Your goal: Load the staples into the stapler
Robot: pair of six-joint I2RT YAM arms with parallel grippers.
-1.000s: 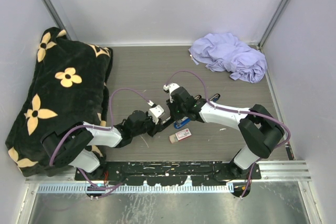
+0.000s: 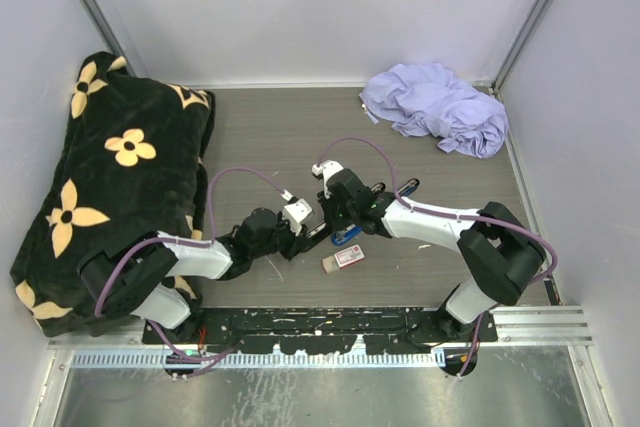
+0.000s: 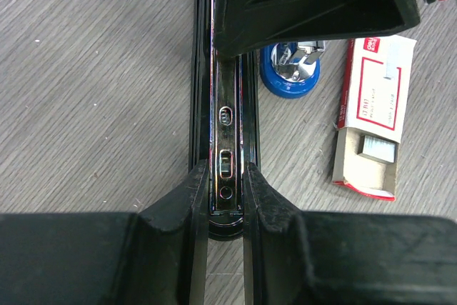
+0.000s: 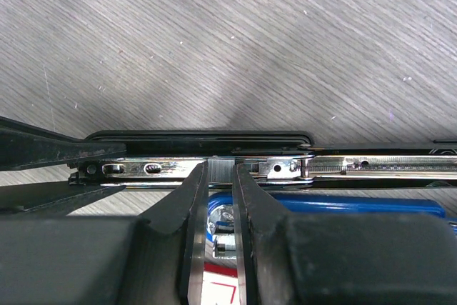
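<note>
The black stapler lies open on the table, its metal channel exposed. My left gripper is shut on the near end of the stapler. My right gripper is shut on a strip of staples in the channel, seen as a grey block at its fingertips in the right wrist view. Right of the stapler in the left wrist view, the staple box lies open, a staple strip inside. A blue stapler lies alongside the black one.
A lilac cloth lies at the back right, a dark flowered cushion fills the left side. The table behind the staplers is clear.
Very little differs in the top view; my right arm has shifted very slightly, and my left arm looks still.
</note>
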